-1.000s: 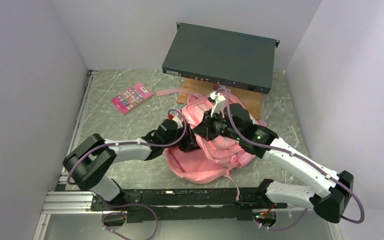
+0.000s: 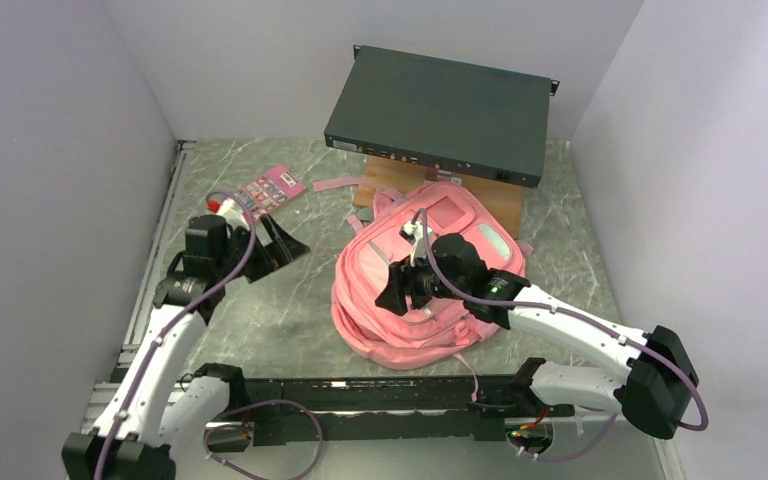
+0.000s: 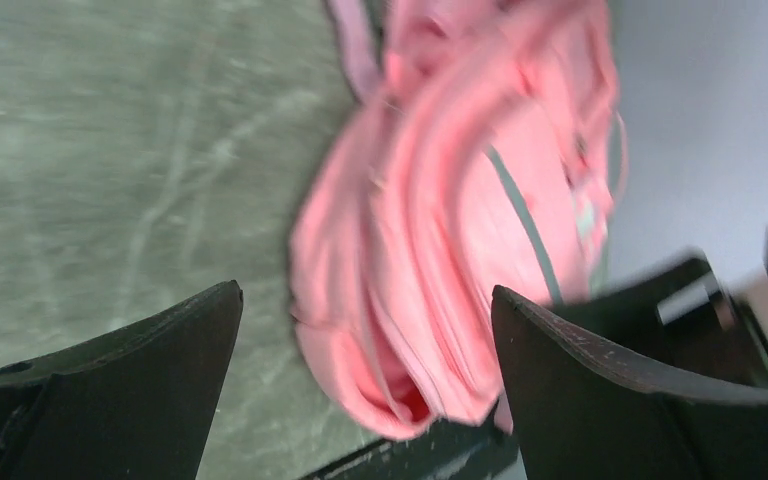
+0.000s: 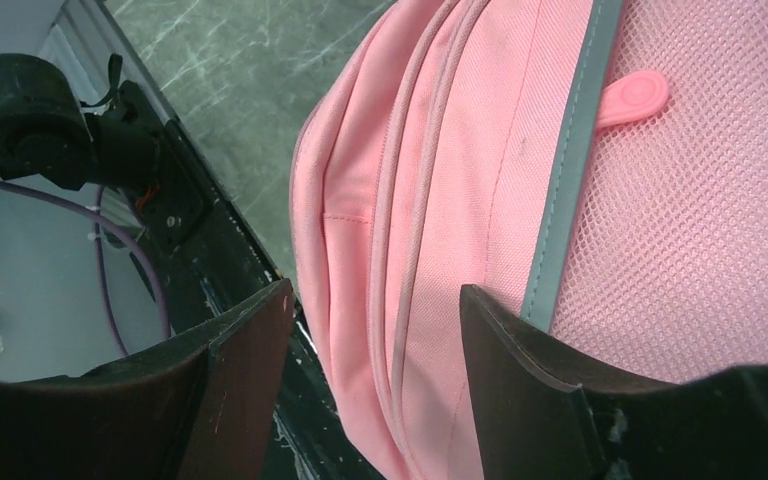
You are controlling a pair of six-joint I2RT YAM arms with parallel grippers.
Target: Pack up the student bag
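Observation:
The pink backpack point(image 2: 365, 325) lies flat at the middle right of the table, its front panel down over the body. Above that panel is my right gripper point(image 2: 397, 300), its fingers parted; in the right wrist view the pink fabric point(image 4: 440, 190) passes below the gap and nothing is gripped. My left gripper point(image 2: 293, 252) hangs over bare table left of the bag, open and empty. Behind it lies a pink book point(image 2: 282, 182), partly covered by the arm. Whatever is inside the bag is hidden.
A large black box point(image 2: 440, 105) stands at the back on a wooden block point(image 2: 507, 200), close behind the bag. Bag straps point(image 2: 336, 183) reach left toward the book. Clear tabletop point(image 2: 285, 320) lies left of the bag.
My left gripper has come out of the bag's opening and swung left and back. The right one has come down and left, and the lifted front panel now lies over the opening.

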